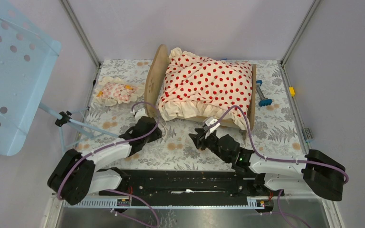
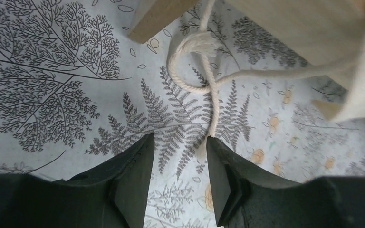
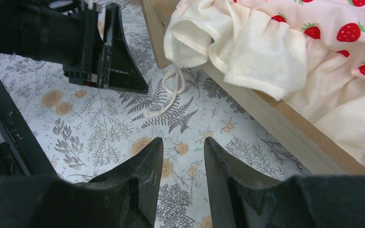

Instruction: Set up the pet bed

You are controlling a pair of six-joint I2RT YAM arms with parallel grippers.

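Observation:
The wooden bed frame (image 1: pixel 154 76) holds a white cushion (image 1: pixel 206 83) with red strawberries and a ruffled edge, which spills over the near rail (image 3: pixel 309 142). A knotted rope (image 2: pixel 213 104) hangs from the bed's front-left corner onto the floor. My left gripper hovers just over the rope's loose end, open and empty. My right gripper is over the floor in front of the bed, its fingers apart with nothing between them.
A small frilly pillow (image 1: pixel 116 92) lies left of the bed. A blue dumbbell-like object (image 1: pixel 264 97) lies to the right, and a light-blue perforated panel on legs (image 1: pixel 19 95) stands far left. The front floor is mostly clear.

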